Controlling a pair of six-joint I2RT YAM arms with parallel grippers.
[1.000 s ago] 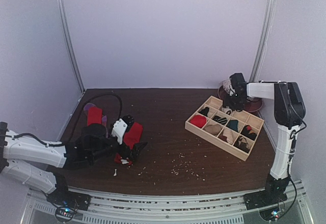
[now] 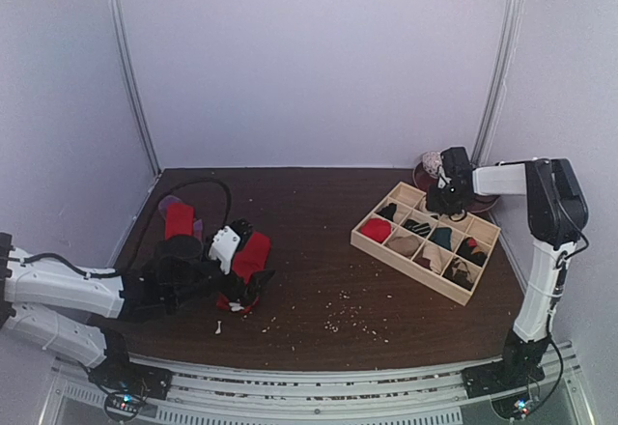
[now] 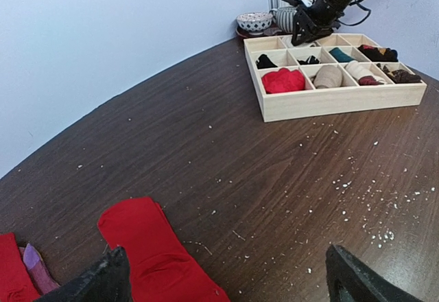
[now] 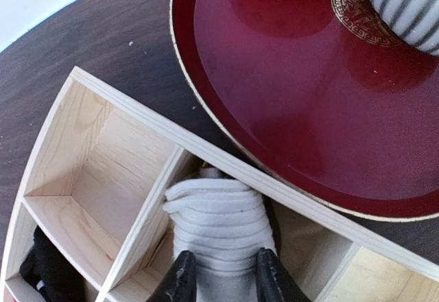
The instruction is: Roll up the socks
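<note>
A rolled pale sock (image 4: 219, 230) lies in a back compartment of the wooden box (image 2: 406, 266). My right gripper is over it, with partly closed fingers (image 4: 180, 278) at both sides of the roll; whether they squeeze it cannot be told. At the left of the table lies a flat red sock (image 3: 154, 250), with another red sock (image 3: 14, 271) and something purple (image 3: 38, 268) beyond it. My left gripper hangs open over the near end of the flat red sock, nothing between its fingers.
Several rolled socks fill other compartments, including a red roll (image 2: 375, 229). The back left compartment (image 4: 123, 171) is empty. A dark red tray (image 4: 274, 75) with bowls stands close behind the box. White crumbs (image 2: 343, 319) dot the front; the table's middle is clear.
My right gripper has shifted slightly.
</note>
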